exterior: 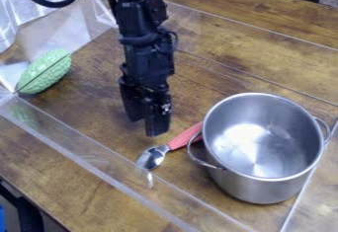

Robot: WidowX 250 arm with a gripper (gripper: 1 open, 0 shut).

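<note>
My black gripper (145,113) points down near the table at the centre of the view, just behind a spoon (153,157) with a red handle (183,134). Whether its fingers are open or shut is hard to make out. The spoon lies on the wood, its bowl toward the front. A large steel pot (264,147) stands to the right, beside the spoon's handle.
A green oval object (46,71) lies at the left beside a white cloth. Clear plastic walls border the wooden work area (224,63). The wood behind the pot is clear.
</note>
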